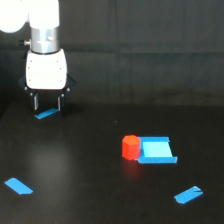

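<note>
My gripper [48,102] is at the upper left, pointing down with its two fingers apart and nothing visible between them. Just below it, a flat blue piece [47,114] rests on the dark surface; whether the fingers touch the surface cannot be told. Right of centre stands a small red block [131,148], well away from my gripper. Directly to its right is a light-blue square [156,149] with darker blue edges along its top and bottom. The red block covers or adjoins its left side.
Another blue piece [18,186] lies at the lower left, and one more blue piece [188,195] is at the lower right. Between them the dark tabletop [90,180] is bare. A dark backdrop [140,60] rises behind.
</note>
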